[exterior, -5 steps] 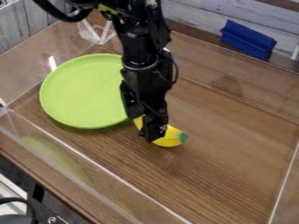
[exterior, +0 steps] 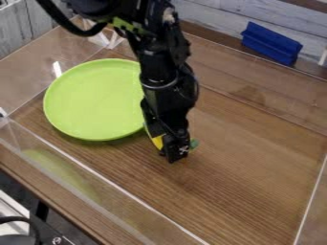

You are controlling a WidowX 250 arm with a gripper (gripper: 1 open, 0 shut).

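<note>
The black gripper [exterior: 171, 144] is down low over the wooden table, directly on a yellow object with a green tip [exterior: 159, 143]. The gripper covers most of that object, leaving only small bits of yellow and green showing at its sides. The gripper is open as far as can be seen, its fingers around the object. A large green plate [exterior: 79, 100] lies to the left, beside the gripper.
A blue object [exterior: 271, 43] stands at the back right by the white plank wall. The right half of the table is otherwise bare. Cables and a clear edge strip run along the lower left.
The gripper has shifted slightly right and down over the yellow object, which is now mostly hidden beneath it.
</note>
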